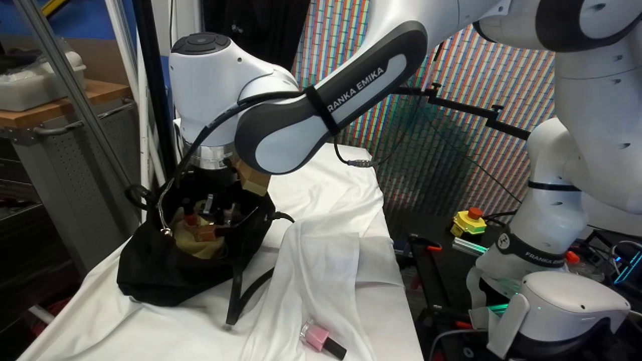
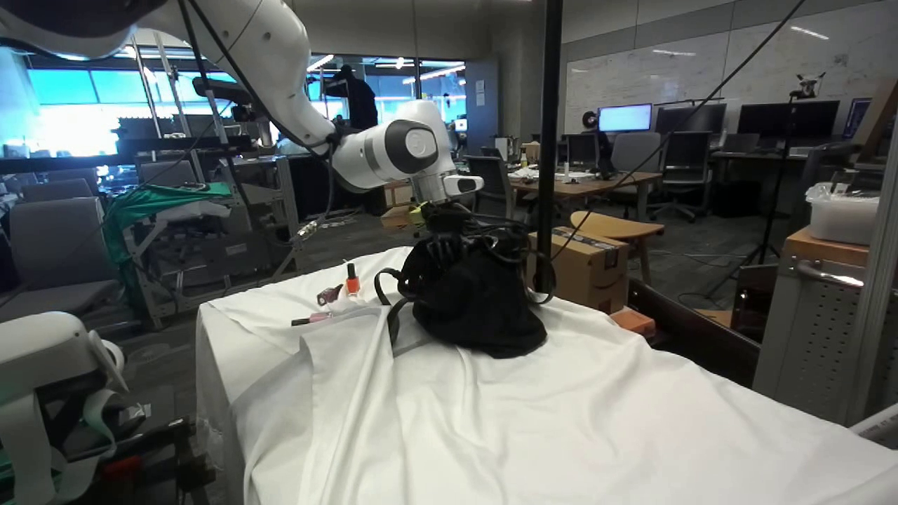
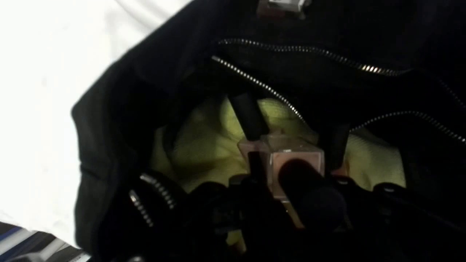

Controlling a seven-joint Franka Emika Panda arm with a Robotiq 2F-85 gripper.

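My gripper reaches down into the open black bag. It is shut on a pale pink nail polish bottle, whose dark cap points toward the wrist camera. The fingers are dark against the bag and hard to make out. Beneath the held bottle, another black-capped bottle lies on a yellow cloth. An orange bottle also shows inside the bag. Out on the white tablecloth lies a pink bottle with a black cap.
In exterior view 2, a red-orange bottle stands upright near a dark bottle. The bag's strap trails over the cloth, and zipper edges line the opening. Bare tablecloth spreads in front.
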